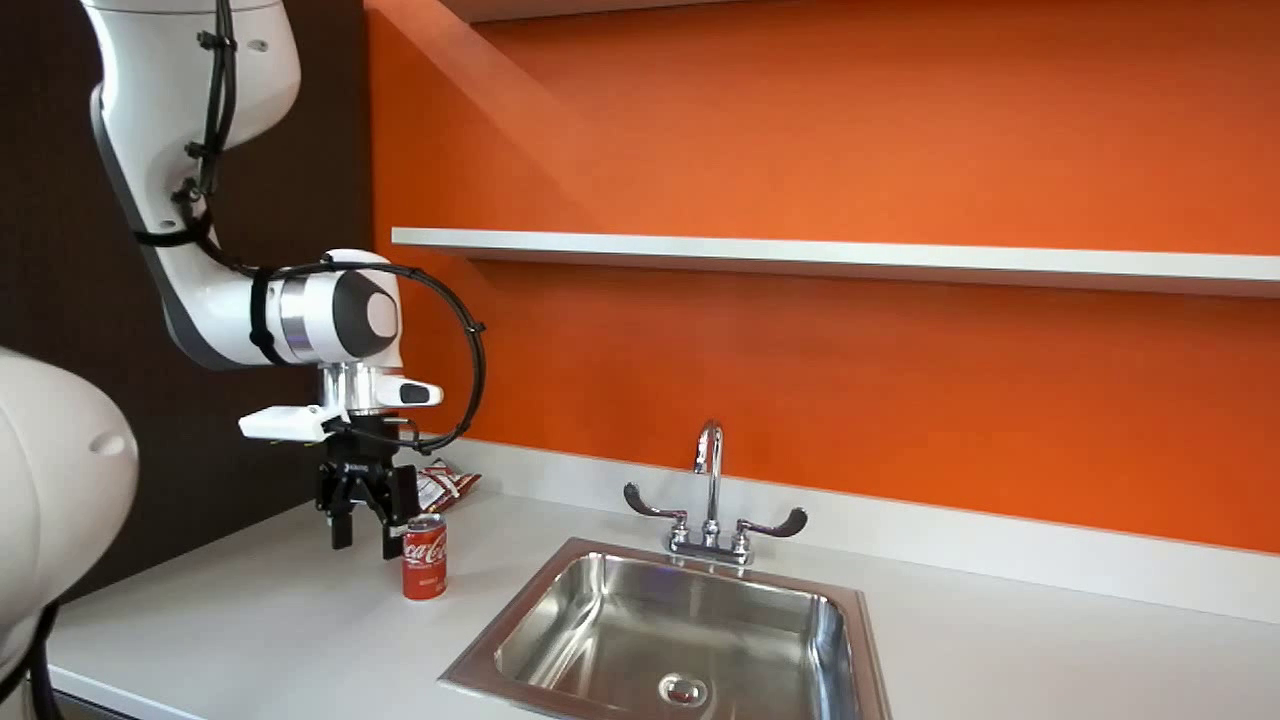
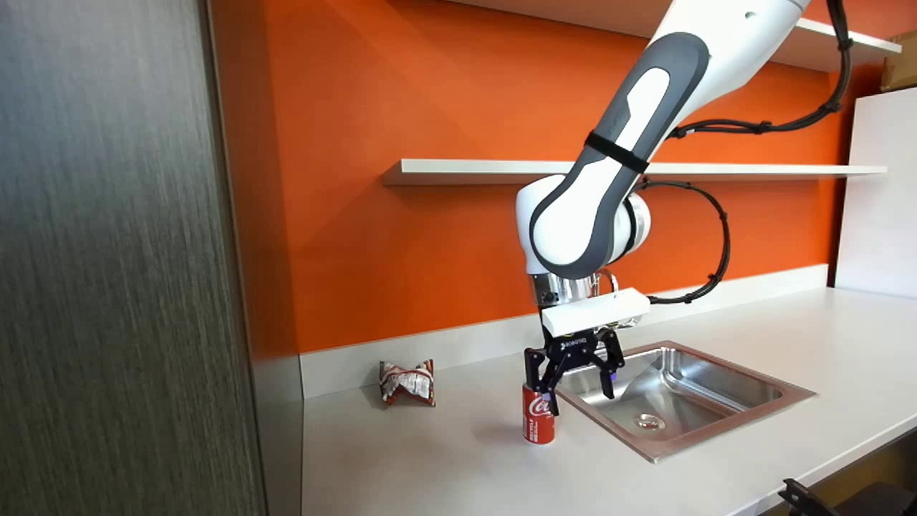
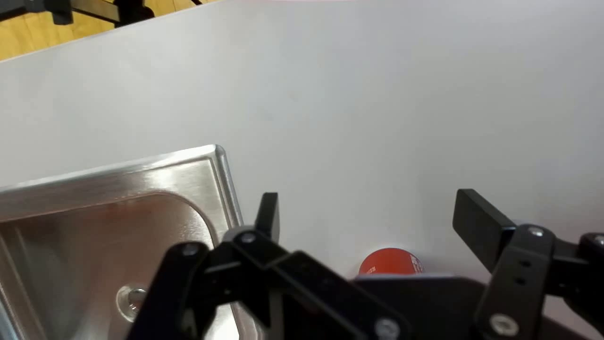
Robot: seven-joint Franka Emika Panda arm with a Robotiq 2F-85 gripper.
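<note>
A red Coca-Cola can [image 1: 425, 564] stands upright on the counter, left of the sink. My gripper [image 1: 367, 539] points down just left of the can in exterior view 1, its fingers wide apart and nothing between them. From the second exterior side, one finger [image 2: 554, 400] crosses in front of the right edge of the can [image 2: 534, 421]. In the wrist view only a curved part of the can [image 3: 390, 261] shows at the bottom, between the two fingers sideways but set back from the fingertips. The gripper's black body hides the rest.
A crumpled red-and-white snack bag [image 2: 408, 383] lies near the back wall. The steel sink [image 1: 864, 648] with its tap [image 1: 710, 480] is right of the can in exterior view 1. A shelf [image 1: 840, 254] runs above. Bare counter [image 3: 362, 113] lies on the front side.
</note>
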